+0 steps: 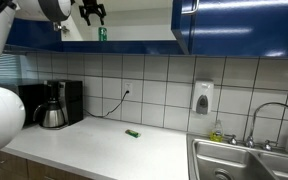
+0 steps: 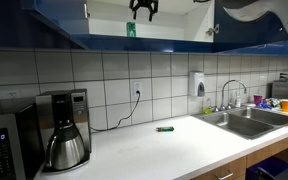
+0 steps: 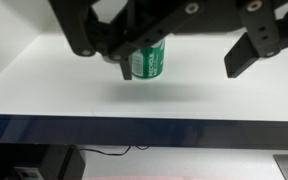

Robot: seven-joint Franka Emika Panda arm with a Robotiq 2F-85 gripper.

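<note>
A green can (image 1: 102, 34) stands upright on the floor of the white, open cabinet above the counter. In exterior view 2 the same can (image 2: 131, 30) shows near the shelf's front edge. My gripper (image 1: 93, 14) is just above it, its fingers spread apart with nothing held. From the wrist, the can (image 3: 148, 62) appears close to one finger (image 3: 123, 70), partly hidden by the gripper's body. The other finger (image 3: 240, 58) is well off to the right, with bare shelf (image 3: 199, 90) between. Whether the near finger touches the can, I cannot tell.
A small green object (image 1: 133, 133) lies on the otherwise clear middle of the white counter (image 1: 104, 145). A coffee maker (image 2: 66, 130) stands at the left, and the sink (image 1: 224, 160) is at the right. Blue cabinet doors (image 1: 246, 28) bound the shelf on the right.
</note>
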